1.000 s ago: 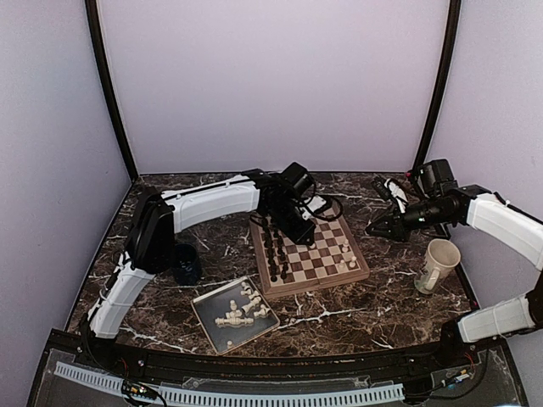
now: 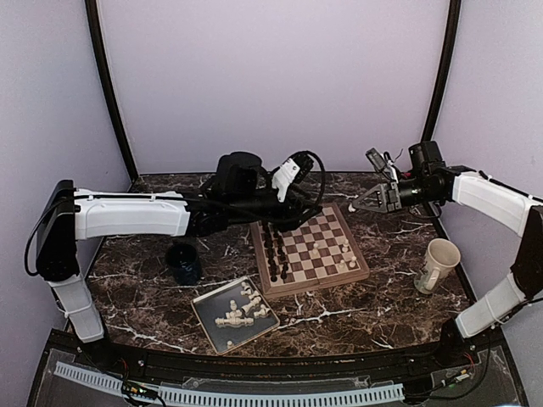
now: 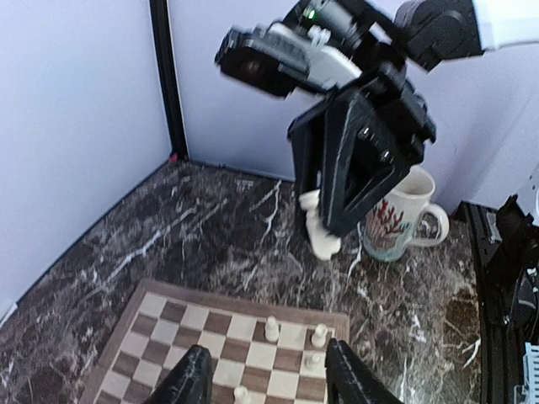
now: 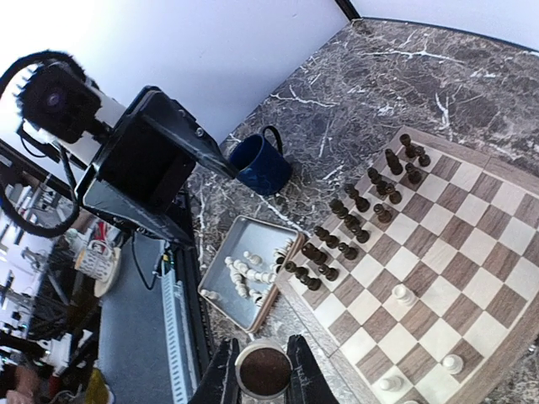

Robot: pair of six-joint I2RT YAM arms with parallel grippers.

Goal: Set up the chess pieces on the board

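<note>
The wooden chessboard (image 2: pixel 314 254) has dark pieces (image 2: pixel 271 254) along its left side and a few white pieces (image 2: pixel 346 254) toward the right. One white piece (image 2: pixel 316 248) stands alone near the middle. Above the board's back left hangs my left gripper, its fingers apart and nothing gripped. My right gripper (image 2: pixel 358 206) is up beyond the board's right edge, shut on a white piece (image 3: pixel 320 231). That piece's brown base (image 4: pixel 263 372) faces the right wrist camera. More white pieces (image 2: pixel 233 320) lie in the grey tray (image 2: pixel 212 307).
A dark blue mug (image 2: pixel 184 264) stands left of the board, and a white mug (image 2: pixel 437 264) stands at the right. Bare marble table (image 2: pixel 373 318) lies in front of the board and to its right.
My left arm has risen from the middle of the board and drawn back left, uncovering the lone white piece. The right gripper has swung and tilted left, bringing its white piece into sight.
</note>
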